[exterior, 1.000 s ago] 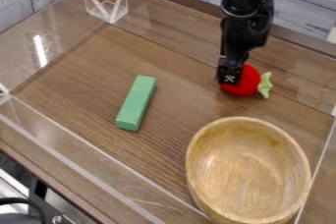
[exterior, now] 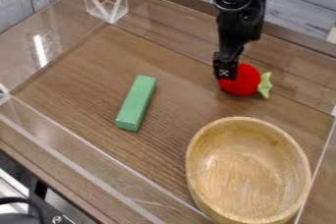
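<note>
My black gripper (exterior: 225, 69) points down from the top, open, its fingertips at the left side of a red strawberry-like object (exterior: 241, 82) with green leaves on its right. A green block (exterior: 136, 103) lies to the left on the wooden table, and a pale wooden bowl (exterior: 249, 172) sits at the front right.
The table (exterior: 73, 100) is mostly clear on the left. A clear plastic piece (exterior: 106, 2) stands at the back left. A pale wall runs along the back edge, and a black cable lies at the bottom left.
The gripper has shifted slightly around the red object's left side. The objects on the table look unmoved.
</note>
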